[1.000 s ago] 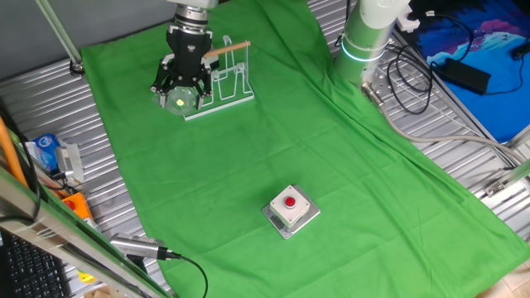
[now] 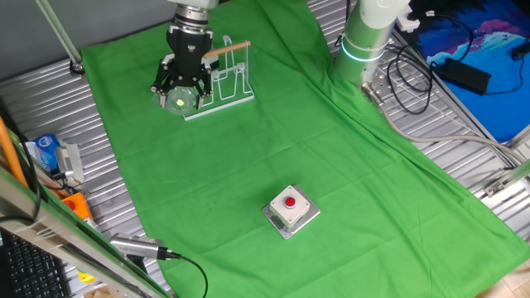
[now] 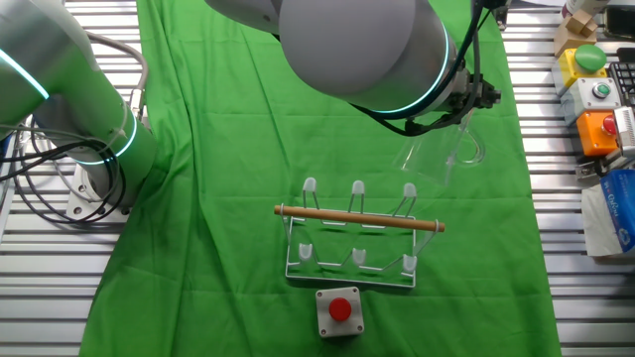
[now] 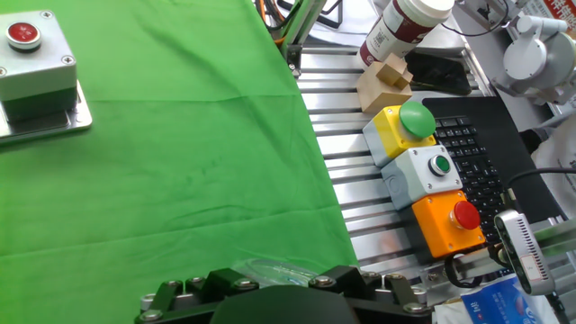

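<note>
A clear glass mug (image 2: 180,103) is between the spread fingers of my gripper (image 2: 181,91), which looks shut on it. In exterior view 2 the transparent mug (image 3: 429,159), its handle to the right, shows below the arm, which hides the fingers there. Just beside the gripper stands a white wire rack (image 2: 219,108) with a wooden bar on top. From the other side, several white-tipped prongs of the rack (image 3: 351,282) show, all bare. At the bottom of the wrist view, only a sliver of glass (image 4: 274,269) appears between the dark finger linkages.
A box with a red button (image 2: 289,206) sits on the green cloth, well apart from the rack. Beyond the cloth's edge, yellow (image 4: 400,131), white (image 4: 421,176) and orange (image 4: 446,225) button boxes line up near a keyboard (image 4: 472,144). Much of the cloth is clear.
</note>
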